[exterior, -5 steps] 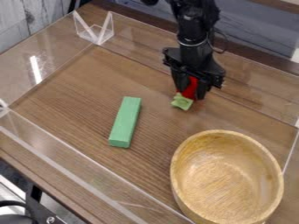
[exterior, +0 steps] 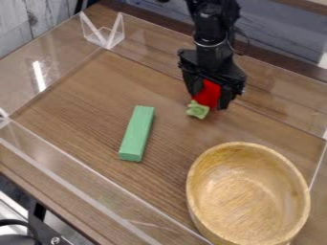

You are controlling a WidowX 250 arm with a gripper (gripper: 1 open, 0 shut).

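Observation:
The black gripper (exterior: 212, 84) reaches down from the top of the view over a red object (exterior: 208, 94), with its fingers around or just above it. A small light green piece (exterior: 198, 110) sits directly below the red object, touching it or very close. Whether the fingers hold the red object is unclear.
A green bar (exterior: 137, 133) lies on the wooden table (exterior: 76, 124) left of centre. A large tan bowl (exterior: 248, 196) fills the lower right. A clear plastic item (exterior: 102, 27) is at the upper left. The table's left middle is otherwise clear.
The gripper has shifted slightly, and more of the red object shows between and below the fingers than a second ago. The green bar and bowl have not moved.

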